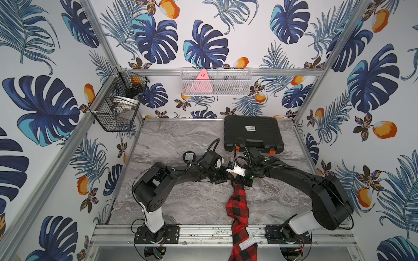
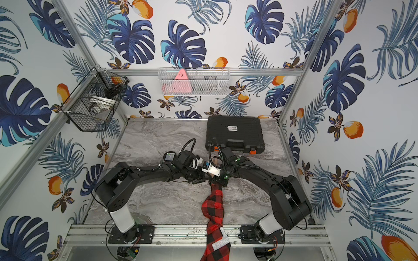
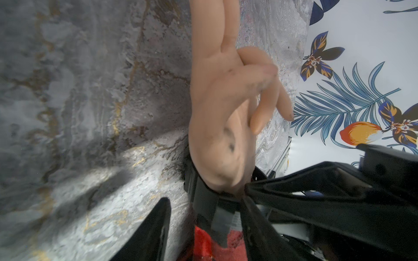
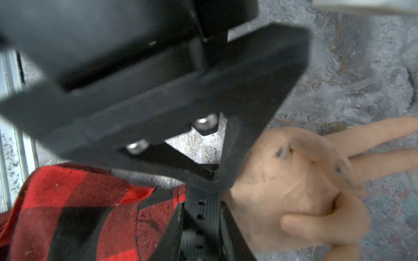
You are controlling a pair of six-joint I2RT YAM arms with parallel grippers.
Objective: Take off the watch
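Note:
A mannequin hand (image 3: 217, 148) in a red-and-black plaid sleeve (image 1: 237, 204) lies on the table, with a black watch band (image 3: 204, 204) at its wrist. In the right wrist view, my right gripper is shut on the watch band. My left gripper is at the wrist, its fingers apart on either side of the band. The watch face cannot be made out.
A black case (image 1: 253, 130) lies at the back right, and a dark round object (image 2: 169, 156) sits left of the hand. Wire baskets hang on the walls. The table's left side is mostly clear.

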